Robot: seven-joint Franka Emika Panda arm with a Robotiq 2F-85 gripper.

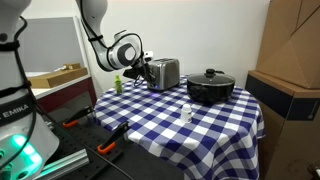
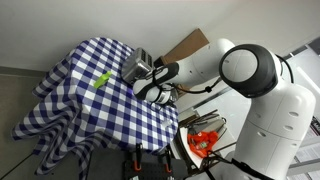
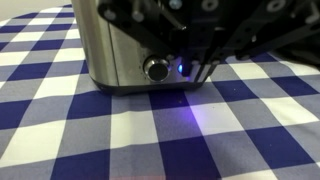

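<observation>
A silver toaster [image 1: 166, 73] stands on the blue-and-white checked tablecloth. In the wrist view, its brushed-metal body [image 3: 128, 55] fills the upper left, with a round dial [image 3: 156, 68] low on its front and a small blue-lit spot just right of the dial. My gripper is beside that lit spot, close to the toaster's face; whether it touches cannot be told. Its fingers are together, and nothing shows between them. From outside, the gripper [image 1: 148, 76] is at the toaster's left end, partly lost against it.
Right of the toaster is a black lidded pot [image 1: 211, 87]. A small white bottle stands nearer the front, and a green bottle-like item [image 1: 118, 84] sits at the left. Much of the front tablecloth is clear.
</observation>
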